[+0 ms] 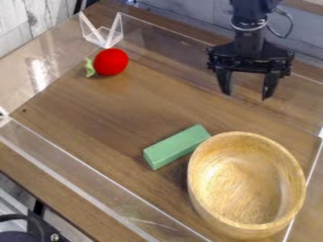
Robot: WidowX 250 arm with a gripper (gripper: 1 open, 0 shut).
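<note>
My black gripper point(246, 77) hangs at the back right over the wooden table, open, with nothing between its two fingers. A red tomato-like object with a green stem point(111, 61) lies at the back left. A green block point(177, 147) rests near the middle front, just left of a large wooden bowl point(246, 217) at the front right. The bowl appears empty.
A clear plastic corner piece is at the back left, behind the red object. The middle of the table point(101, 113) is clear. Clear edging runs along the table's near left side.
</note>
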